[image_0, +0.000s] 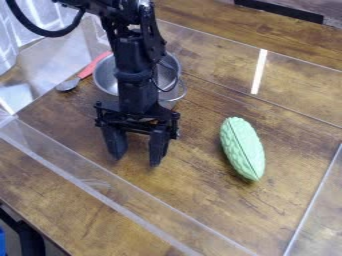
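My black gripper (138, 148) hangs low over the wooden table, fingers pointing down and apart, with nothing seen between them. Behind the arm stands a silver pot (164, 72), partly hidden by it. A pale green, bumpy, elongated vegetable (242, 149) lies on the table to the right of the gripper. A spoon with a red handle (86, 73) rests left of the pot.
Clear plastic walls (147, 208) edge the work area at front and right. A white object (16, 94) is at the left edge. The wooden table (247, 70) is bare behind the vegetable and in front of the gripper.
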